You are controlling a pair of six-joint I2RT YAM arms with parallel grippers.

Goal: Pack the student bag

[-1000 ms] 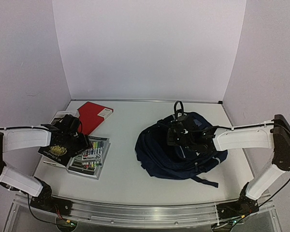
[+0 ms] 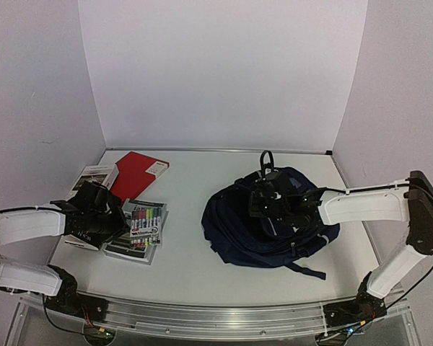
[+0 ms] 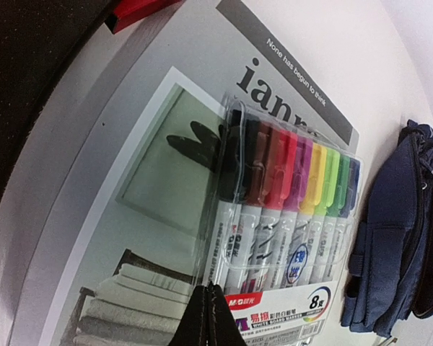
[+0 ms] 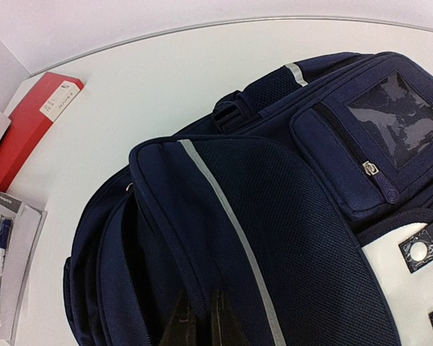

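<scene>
A clear pack of coloured whiteboard markers (image 3: 289, 209) lies on a grey-covered book (image 3: 144, 180) at the table's left. At the pack's left edge, the fingertips of my left gripper are together; whether they pinch the plastic cannot be told. On the right of the table lies the navy backpack (image 2: 234, 234), its mouth gaping toward the left. My right gripper is shut on the edge of the bag's front panel (image 4: 177, 216), holding it up from the opening.
A red box (image 2: 136, 176) lies behind the book. Another book (image 2: 101, 173) is partly hidden by my left arm. Bare white table (image 2: 182, 223) separates the books from the backpack.
My left gripper has come a little toward the table's front. The marker pack and the book beneath it have shifted slightly right. My right arm and the backpack have stayed put.
</scene>
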